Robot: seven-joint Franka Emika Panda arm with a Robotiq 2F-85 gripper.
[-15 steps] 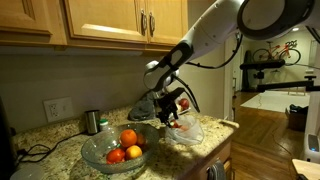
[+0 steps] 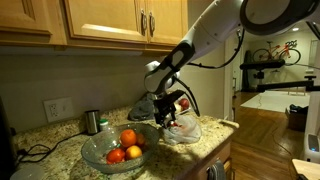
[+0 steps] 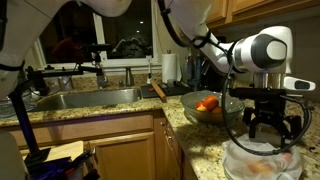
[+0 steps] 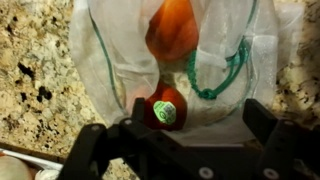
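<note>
A whitish mesh bag (image 4: 120,50) with a green drawstring (image 4: 226,80) lies on the counter beneath my gripper. In the wrist view, a red fruit (image 4: 166,104) with a green-and-white sticker shows near the bag, close to the left finger. Farther up, an orange fruit (image 4: 173,28) sits within the mesh. The fingers stand open, one dark finger on either side of the lower frame, and nothing is clamped between them. From the second exterior view, the gripper (image 3: 275,127) points down right over the bag (image 3: 258,163).
A large clear glass bowl (image 2: 98,151) holds several red and orange fruits left of the bag. Behind it stands a metal canister (image 2: 92,122) by the wall. The counter's front edge runs close to the bag, and a sink (image 3: 75,98) lies beyond the bowl.
</note>
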